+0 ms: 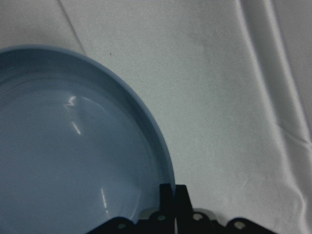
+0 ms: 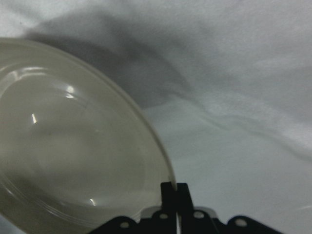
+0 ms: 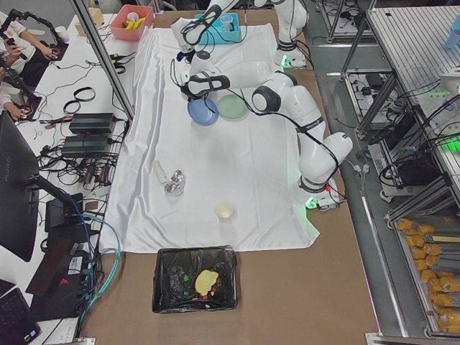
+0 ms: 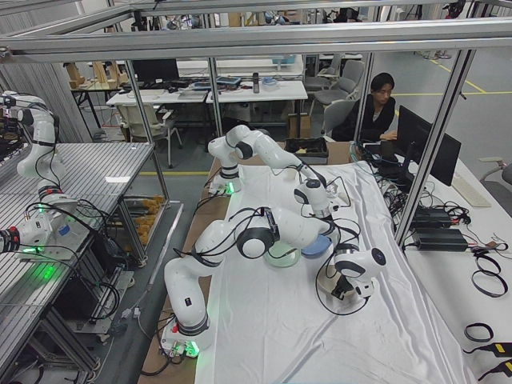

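My left gripper is shut on the rim of a blue plate [image 1: 73,156], seen in the left wrist view on white cloth. My right gripper is shut on the rim of a cream plate [image 2: 73,141], slightly tilted with a shadow beside it. A green plate [image 3: 233,109] lies just right of the blue one in the camera left view. The cream plate is largely hidden behind the arms in both outside views.
A white cylinder [image 3: 159,171], a foil object [image 3: 175,184] and a small cream bowl [image 3: 223,210] lie on clear cloth [image 3: 259,208]. A black tray [image 3: 164,284] and a red bin [image 3: 144,29] stand outside the cloth, a blue bin partly on its back edge.
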